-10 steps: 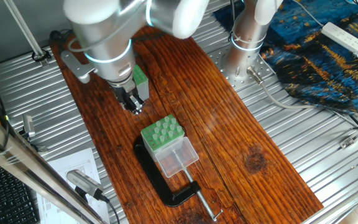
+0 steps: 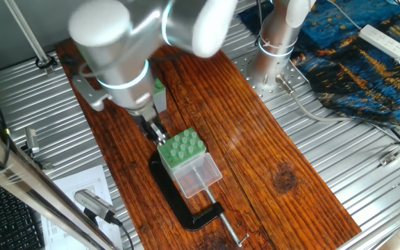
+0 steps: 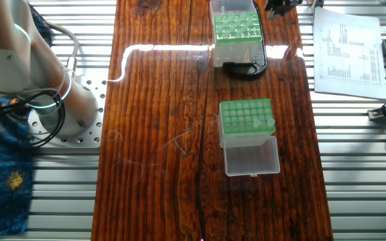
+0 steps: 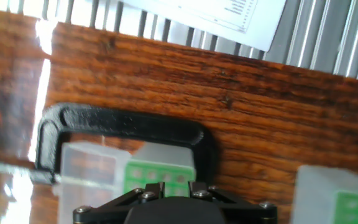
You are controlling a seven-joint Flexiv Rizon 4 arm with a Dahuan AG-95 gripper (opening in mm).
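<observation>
A green-topped tube rack [image 2: 182, 146] with several translucent tips or caps standing in it sits inside the black C-clamp [image 2: 179, 201]. The second rack [image 3: 246, 116] has a mostly empty green grid with two pale pieces at one corner. In the first exterior view my gripper [image 2: 160, 137] hangs just beside the clamped rack's upper left edge, pointing down. From the wrist, a gap shows between the fingers, with the clamped rack's green top [image 4: 157, 176] beyond. The gripper looks open, nothing visible between its fingertips. Whether it touches the rack cannot be told.
Clear hinged lids lie open on both racks, one lid [image 3: 252, 157] flat on the wood. The clamp's screw rod [image 2: 228, 226] sticks out toward the front. Papers [image 3: 348, 53] lie off the board's edge. The board's robot-base side [image 3: 156, 134] is bare.
In the first exterior view, my gripper has moved from beside the second rack down and slightly right to the clamped rack. Both racks and the clamp stay where they were.
</observation>
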